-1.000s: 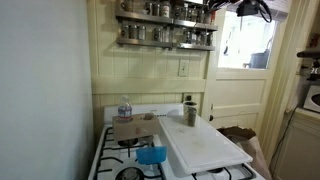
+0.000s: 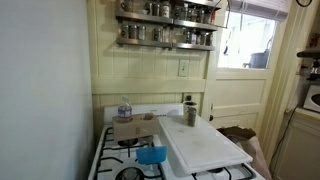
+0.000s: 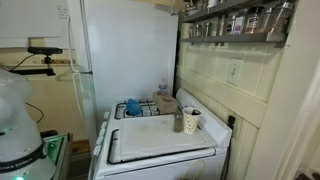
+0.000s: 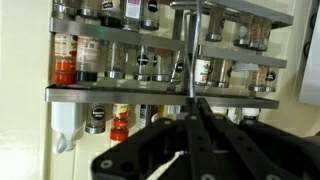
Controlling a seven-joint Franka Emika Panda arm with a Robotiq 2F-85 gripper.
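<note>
In the wrist view my gripper is shut on a thin, pale metallic rod [image 4: 195,50], which runs up across the picture. Its far end is not shown, so I cannot tell what tool it is. Behind it are spice racks [image 4: 130,95] filled with jars. Only a dark piece of the arm [image 2: 304,3] shows at the top right corner of exterior view 1. The gripper itself does not show in exterior view 2.
A white board [image 2: 208,145] covers the stove's right side, with a tall canister [image 2: 190,113] at its back. On the left are a blue object [image 2: 151,155], a brown flat piece [image 2: 136,129] and a clear bottle [image 2: 125,111]. A paper bag [image 2: 243,143] stands right of the stove.
At the top right of exterior view 1, the arm has moved up and right, almost out of the picture. The things on the stove have not moved.
</note>
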